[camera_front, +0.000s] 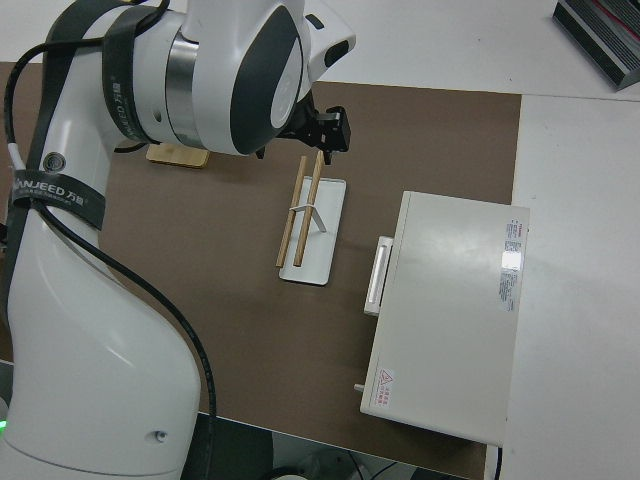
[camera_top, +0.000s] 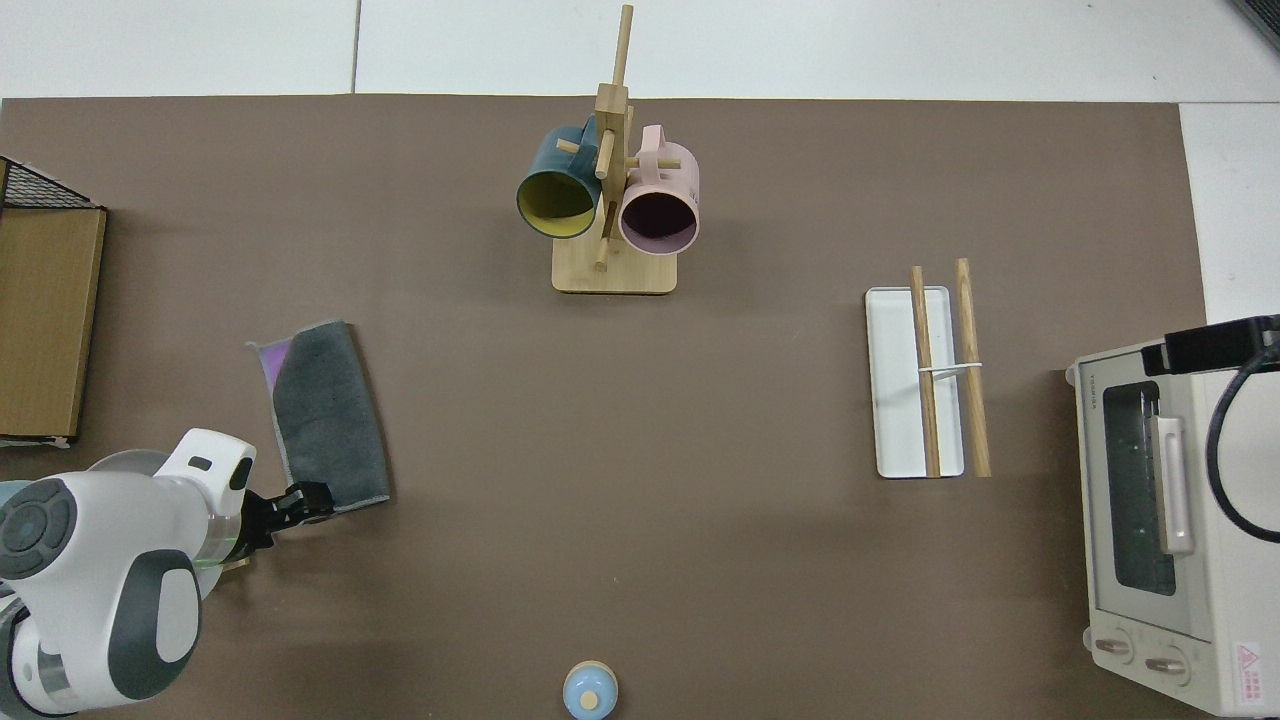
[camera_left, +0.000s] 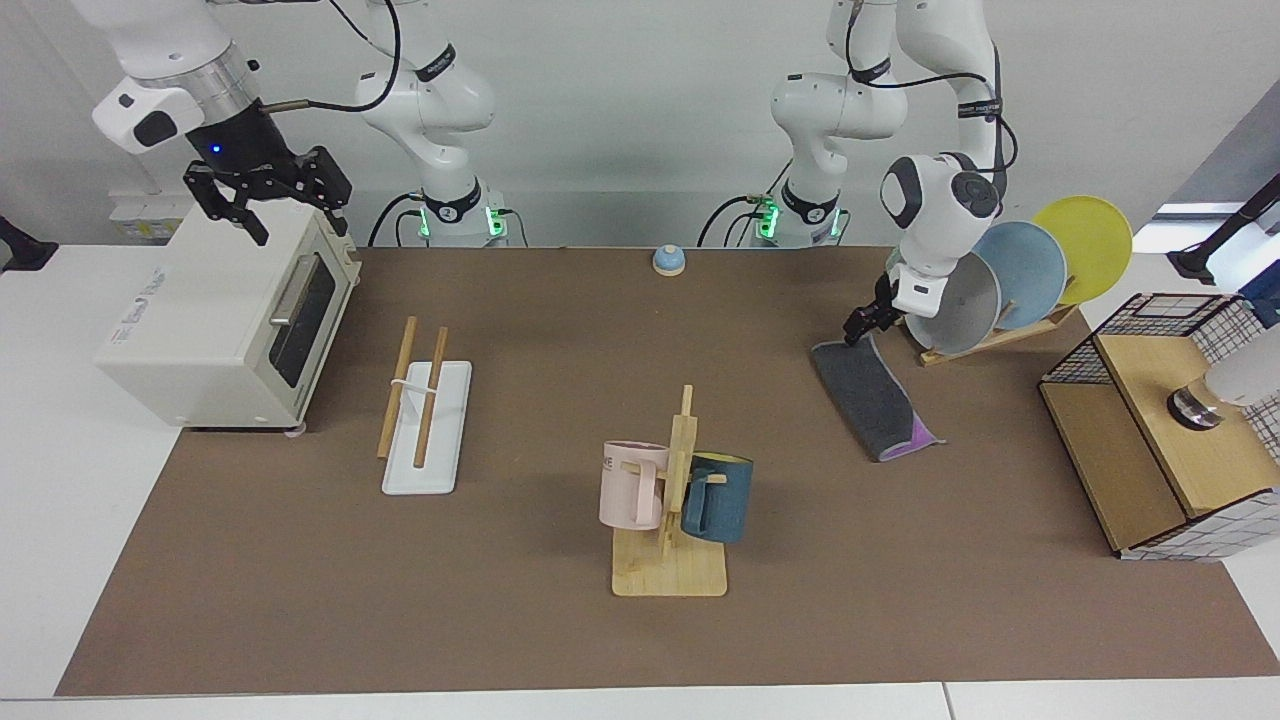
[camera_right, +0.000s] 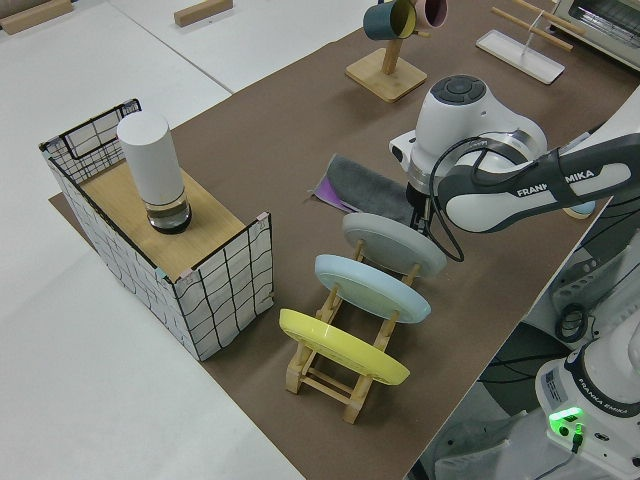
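Note:
A folded grey towel with a purple corner (camera_top: 330, 402) lies on the brown mat. One black gripper (camera_top: 300, 510) is at its near end, low against it in the top and left views; whether it is open or shut, or holds any cloth, I cannot tell. The other gripper (camera_left: 270, 198) hangs over the top of the white oven (camera_left: 204, 336), partly seen in the front view; whether the gripper is open or shut is unclear.
A mug tree with blue and pink mugs (camera_top: 657, 210) stands at the back. A rack of plates (camera_left: 966, 306) is beside the towel, with a wire-sided shelf (camera_left: 1128, 468). A white stand with wooden rods (camera_top: 891, 384) and a small blue dome (camera_top: 589, 691) sit apart.

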